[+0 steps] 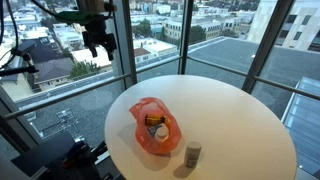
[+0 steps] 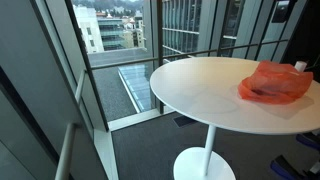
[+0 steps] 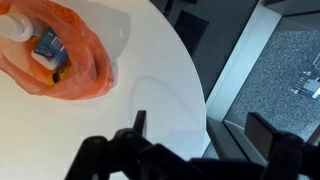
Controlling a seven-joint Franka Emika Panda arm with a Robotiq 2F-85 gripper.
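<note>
An orange-red plastic bag lies open on the round white table. Inside it I make out a yellow-and-dark item and a white-topped one. From above, the wrist view catches the bag at upper left, holding a white-capped bottle and a blue-grey item. My gripper is open, its fingers wide apart with nothing between them. It hangs high at the table's left side, by the window, well clear of the bag.
A grey can stands upright on the table, nearer the camera than the bag. The table's right half is bare. Glass walls with dark frames surround the table. The white pedestal stands beneath it.
</note>
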